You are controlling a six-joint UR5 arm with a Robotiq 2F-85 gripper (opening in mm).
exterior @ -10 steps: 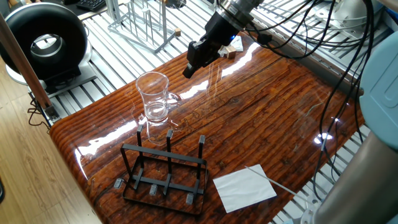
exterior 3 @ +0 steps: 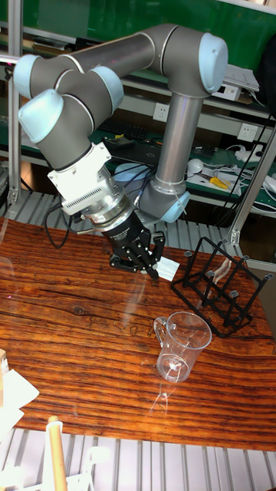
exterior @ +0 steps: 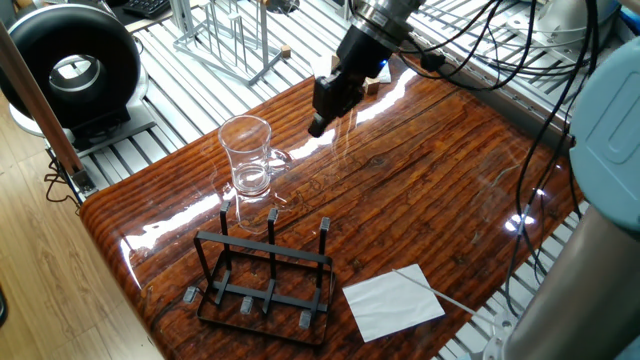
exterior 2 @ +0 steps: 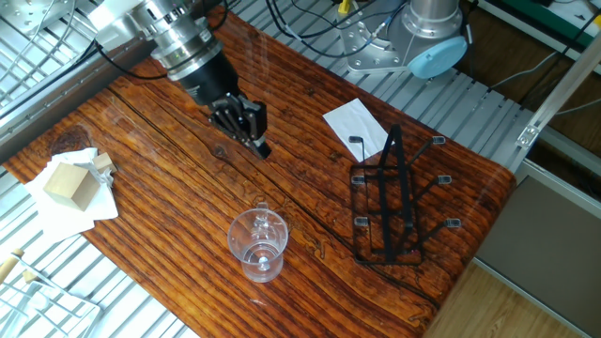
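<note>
A clear glass mug (exterior: 249,160) stands upright on the glossy wooden table, its handle turned toward my gripper's side. In exterior view 2 the mug (exterior 2: 259,246) is seen from above, and it looks empty. My gripper (exterior: 336,112) hangs over the table, tilted downward and well apart from the mug. Its fingertips look closed together in exterior view 3, with nothing visible between them. Black metal bars form a rack (exterior: 268,286) with several upright prongs, standing near the table edge beyond the mug.
A white sheet (exterior: 394,302) lies beside the rack. Wooden blocks (exterior 2: 72,186) rest on white paper at another table edge. Cables (exterior: 545,110) hang near the arm. Bare tabletop (exterior 2: 178,216) lies between the blocks and the mug.
My gripper has shifted slightly to the right and down in exterior view 1, and its wrist looks turned. The mug, rack and sheet have stayed put.
</note>
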